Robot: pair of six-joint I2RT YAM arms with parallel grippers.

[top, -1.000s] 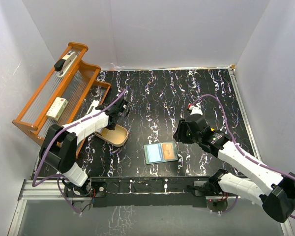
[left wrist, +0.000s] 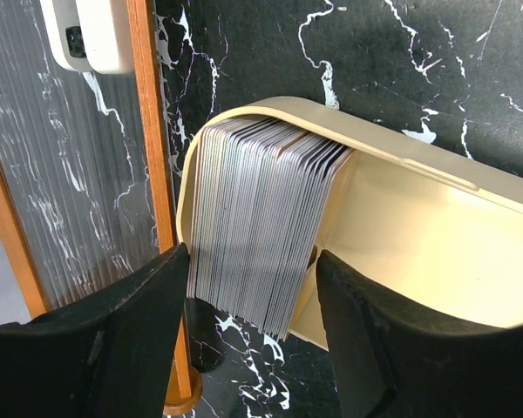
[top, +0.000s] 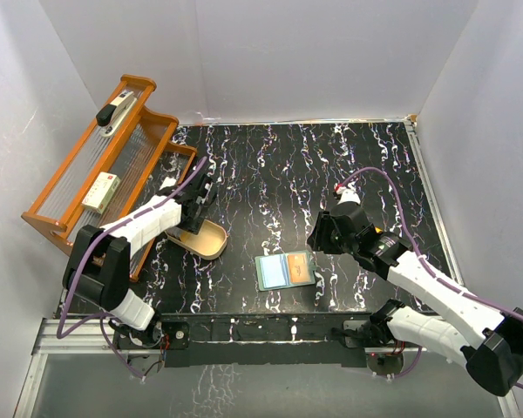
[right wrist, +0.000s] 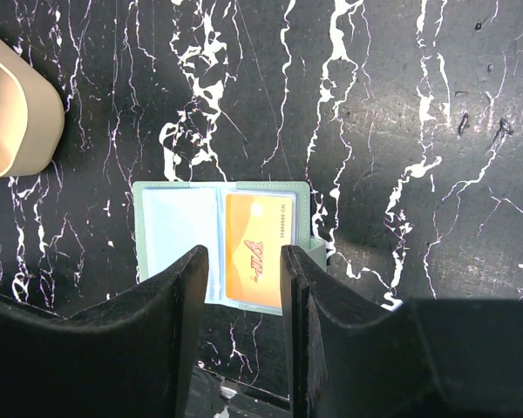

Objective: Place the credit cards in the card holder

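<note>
A stack of credit cards (left wrist: pixel 253 218) stands on edge at one end of a cream tray (left wrist: pixel 418 235). My left gripper is open around the lower part of that stack, its fingertips at either side. The pale green card holder (right wrist: pixel 142 231) lies flat at the front middle, with an orange card (right wrist: pixel 257 244) in its right sleeve and a pale left side. My right gripper hangs open above the holder, nothing between its fingers.
A wooden rack (top: pixel 109 161) with boxes and devices stands along the left. The back and middle of the black marbled table (top: pixel 288 174) are clear. Walls surround the table.
My left arm has shifted a little left over the tray. The right arm and the card holder have not moved.
</note>
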